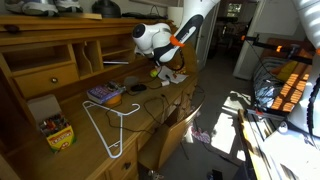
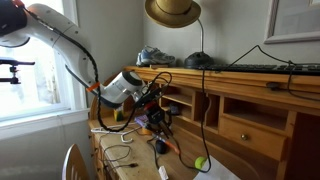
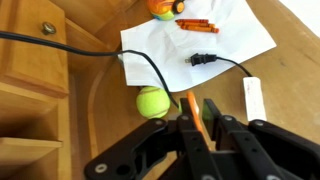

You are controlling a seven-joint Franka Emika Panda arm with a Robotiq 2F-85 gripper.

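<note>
My gripper is shut on a thin orange stick (image 3: 193, 102) that shows between its dark fingers in the wrist view. In exterior view 2 a reddish-orange stick (image 2: 172, 145) slants down below the gripper (image 2: 158, 122). Beneath lies the wooden desk, with a yellow-green tennis ball (image 3: 153, 101) close by on the left. Several more orange sticks (image 3: 198, 25) rest on a sheet of white paper (image 3: 245, 35). From exterior view 1 the gripper itself is too small to make out clearly at the desk's far end.
A black cable with a plug (image 3: 201, 59) crosses the paper and desk. Beside it are a white bar (image 3: 255, 100) and an orange round object (image 3: 165, 8). A white hanger (image 1: 110, 130) and a crayon box (image 1: 57, 132) lie nearer. Wooden cubbies line the back.
</note>
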